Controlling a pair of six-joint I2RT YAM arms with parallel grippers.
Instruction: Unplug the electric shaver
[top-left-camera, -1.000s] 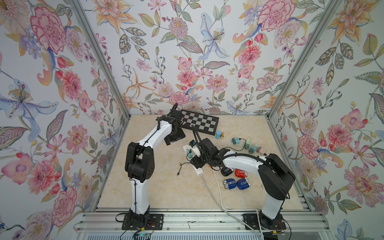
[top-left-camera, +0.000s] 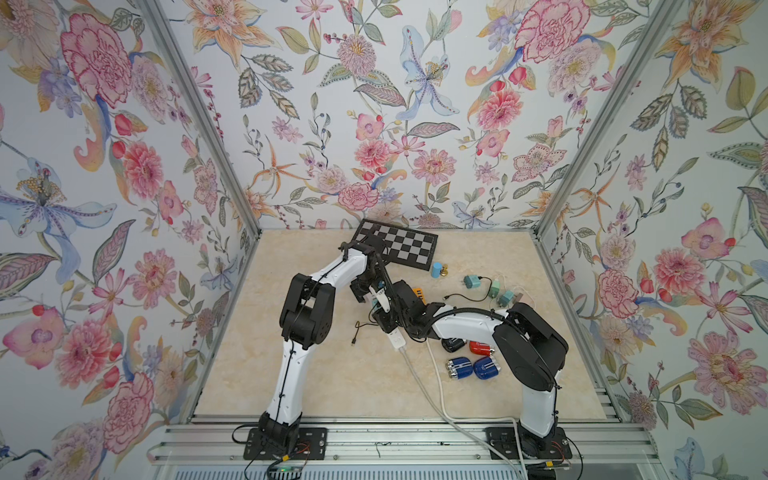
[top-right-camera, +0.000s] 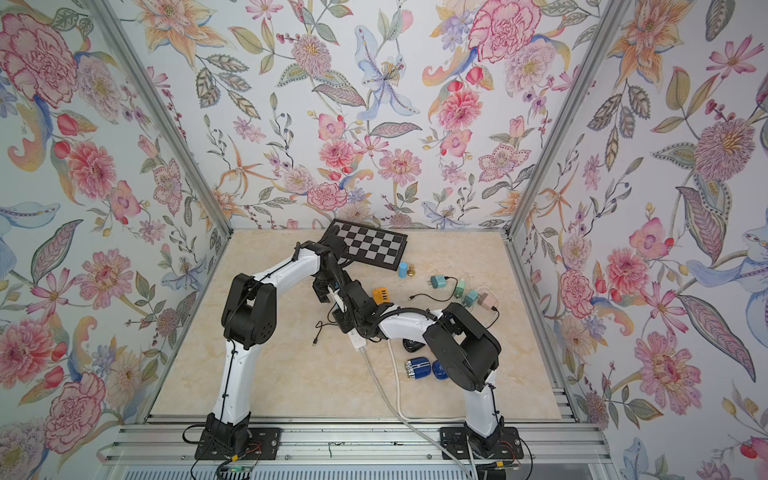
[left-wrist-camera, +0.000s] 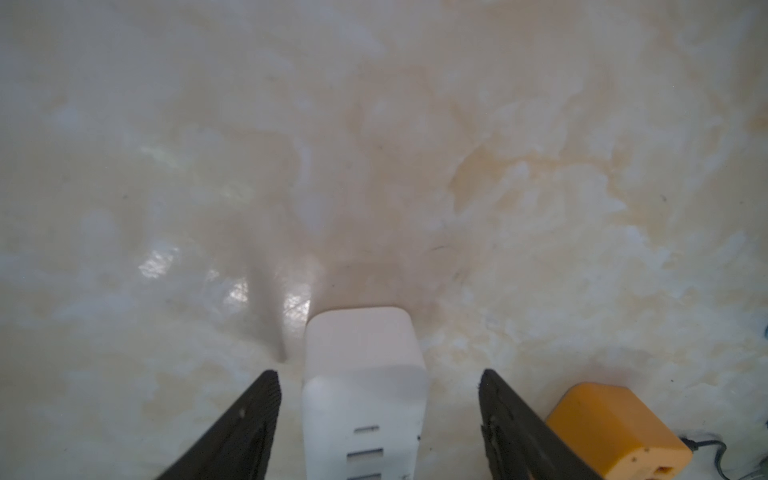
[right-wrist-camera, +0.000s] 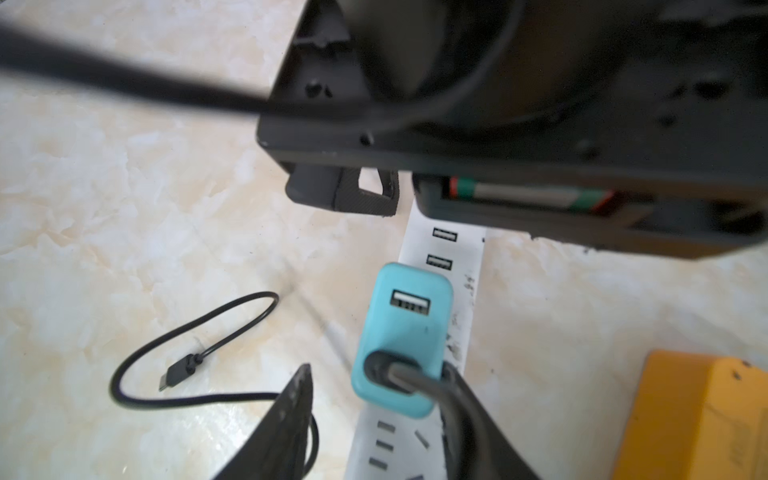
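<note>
A white power strip (right-wrist-camera: 452, 244) lies on the table with a teal adapter (right-wrist-camera: 412, 324) seated on it. A black cable plug (right-wrist-camera: 389, 369) sits in the adapter's face. My right gripper is part open, its fingers (right-wrist-camera: 289, 416) either side of the adapter's lower end; whether they touch it I cannot tell. In the left wrist view, my left gripper stands part open around the strip's far end (left-wrist-camera: 360, 344), with gaps on both sides. No shaver can be picked out for certain; blue silver-topped devices (top-left-camera: 460, 368) lie at the front right.
A thin black cable (right-wrist-camera: 180, 332) with a small connector loops left of the strip. An orange box (right-wrist-camera: 696, 416) stands to its right. The left gripper's dark housing (right-wrist-camera: 512, 136) hangs close over the strip. A chessboard (top-left-camera: 404, 242) lies behind; the left table is clear.
My left arm has swung right and lowered to the far end of the strip. My right gripper has shifted slightly left, nearer the adapter. The strip stays in place.
</note>
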